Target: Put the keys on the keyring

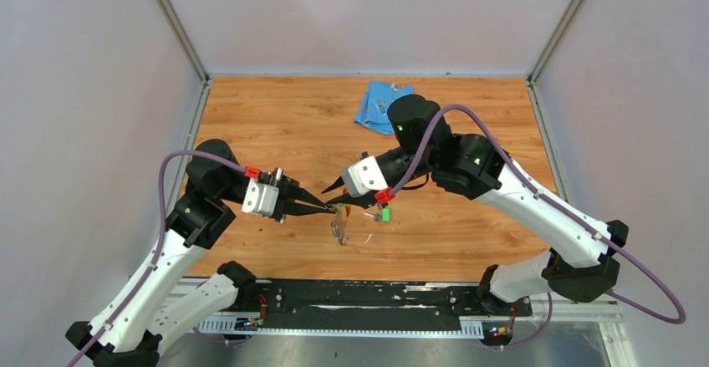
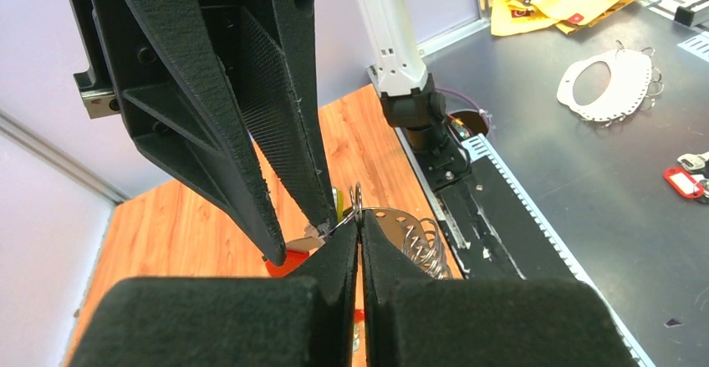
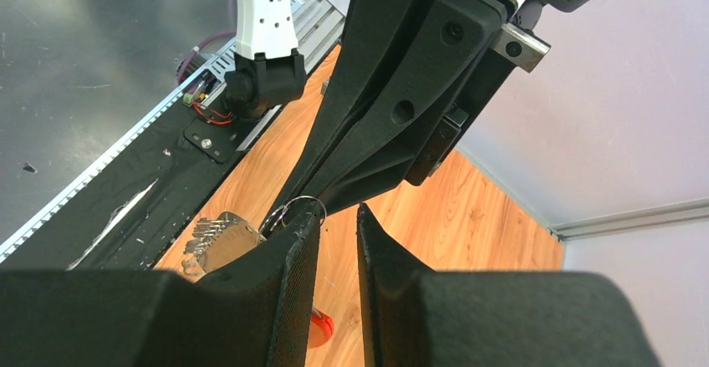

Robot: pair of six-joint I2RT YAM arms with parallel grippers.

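A thin wire ring (image 3: 318, 202) sits at the tips of my left gripper, which is shut on it. From the ring hangs a metal plate (image 1: 339, 226) with several small wire loops along its edge (image 3: 226, 242). My right gripper is part open, its fingers on either side of a clear gap. One right fingertip (image 3: 308, 226) overlaps the ring in the right wrist view; whether they touch I cannot tell. Something red (image 3: 319, 328), like a key tag, shows below the tips. Both grippers meet above the table's middle.
A blue cloth (image 1: 381, 106) with small bits on it lies at the back of the wooden table (image 1: 276, 116). A green piece (image 1: 385, 214) and small scraps lie just right of the hanging plate. The table is otherwise mostly clear.
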